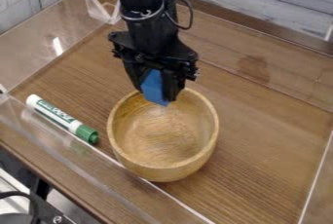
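My black gripper (156, 72) hangs at the upper middle of the camera view, shut on a blue object (155, 88). The object is just above the back rim of a round tan bowl (164, 142) and partly covered by the fingers. Inside, the bowl shows only bare surface.
A white tube with a green cap (58, 117) lies left of the bowl. Clear plastic walls edge the wooden table (260, 150) at the left. The table is bare to the right and behind.
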